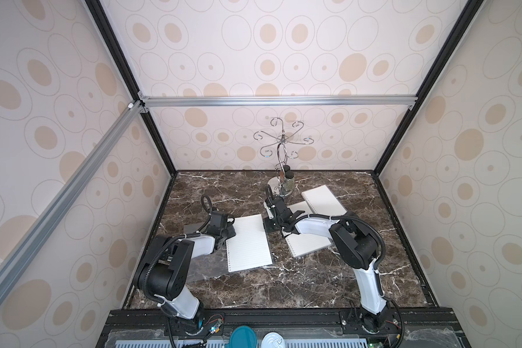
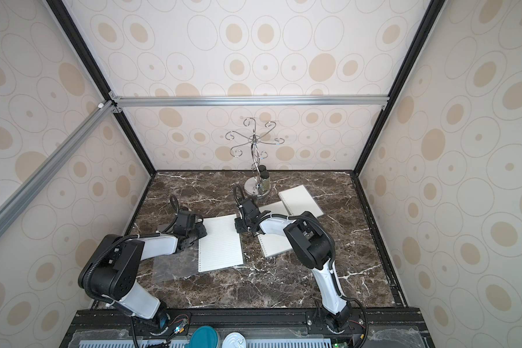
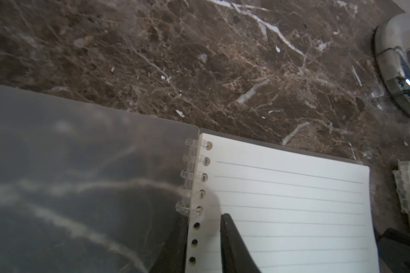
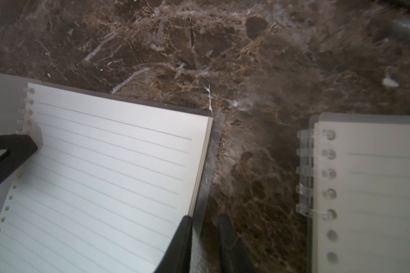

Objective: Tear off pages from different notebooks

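Note:
An open lined notebook lies left of centre, its clear cover folded out to the left. At its ring-bound edge, my left gripper is shut on the spine, one finger on each side of the punched holes. Over the notebook's right edge stands my right gripper, partly open. Its left finger overlaps the page edge, while the right one is above bare marble; no paper shows clearly gripped between them. A second lined notebook is to the right, partly under the right arm in the top views.
A third notebook lies at the back right. Behind the right gripper stands a chrome rack with a dark jar beside it. The marble table is clear at the front.

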